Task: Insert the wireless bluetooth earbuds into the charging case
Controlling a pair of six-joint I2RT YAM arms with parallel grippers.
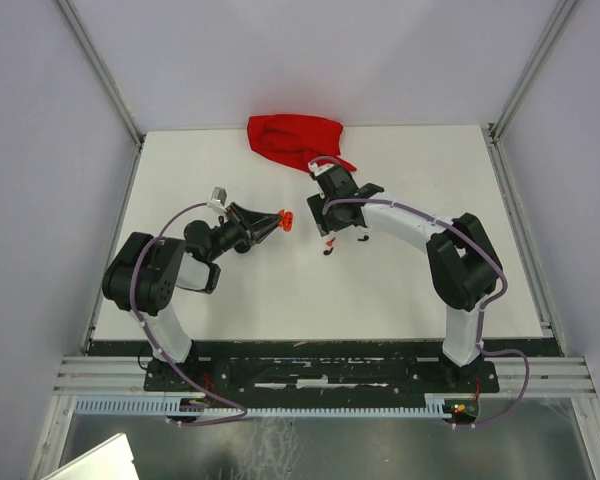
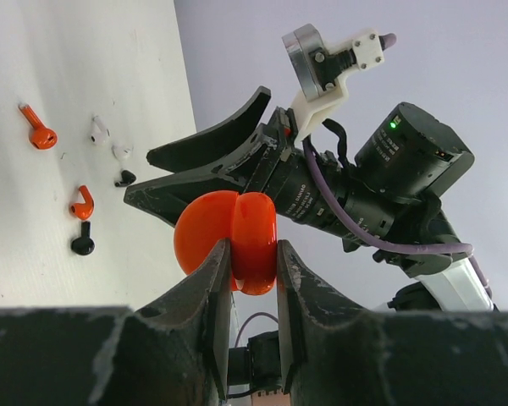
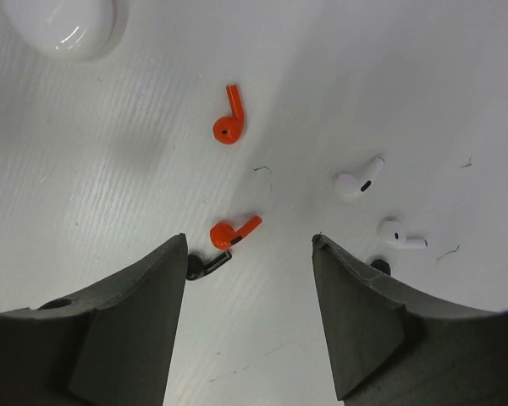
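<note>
In the left wrist view, a glossy red charging case (image 2: 254, 228) is held in my left gripper, its two shells spread apart as if the lid stands open. Its inside is turned away from that camera. My right gripper is part open and empty, above the table. One red earbud (image 3: 237, 231) shows between and beyond its fingertips, with a second red earbud (image 3: 229, 127) farther off. From above, the red case (image 1: 287, 220) is left of my right gripper (image 1: 318, 216), with a gap between them.
A black earbud (image 3: 207, 266) lies close to the nearer red one. White earbuds (image 3: 353, 182) are to the right; another black earbud (image 3: 380, 266) is partly hidden by a finger. A white case (image 3: 63, 25) and a black case (image 1: 242, 245) stand nearby. Red cloth (image 1: 295, 138) lies at the back.
</note>
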